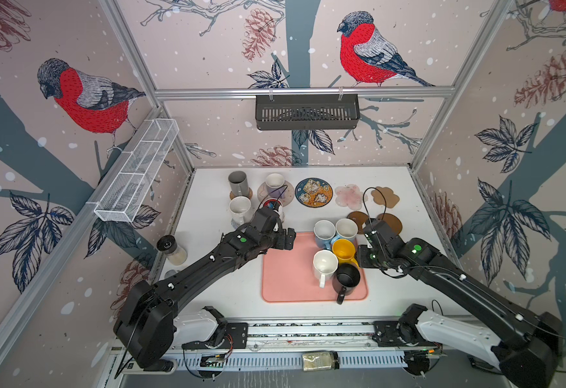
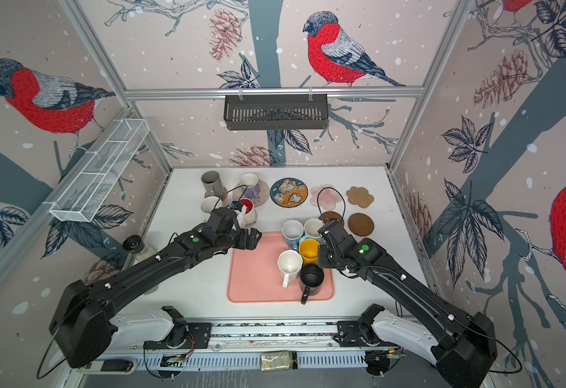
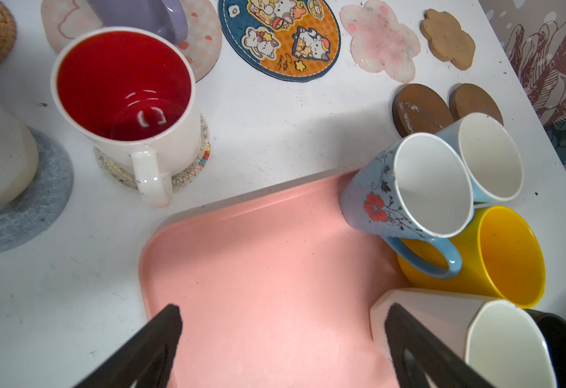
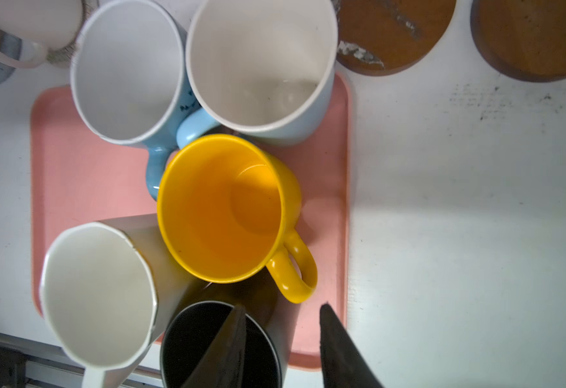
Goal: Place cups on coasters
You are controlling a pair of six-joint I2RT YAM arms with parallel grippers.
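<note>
Several cups crowd the right side of the pink tray: a yellow cup, a black cup, a white cup and two light-blue cups, one flowered, one plain. On the left, the red-lined white cup, a grey cup, a purple-and-white cup and a white cup stand on coasters. My left gripper is open and empty above the tray. My right gripper is part open over the black cup and tray edge, nothing between its fingers.
Empty coasters lie behind the tray: a blue-rimmed patterned one, a pink flower, a tan flower and two brown rounds. A lidded jar stands at the left. Table right of the tray is clear.
</note>
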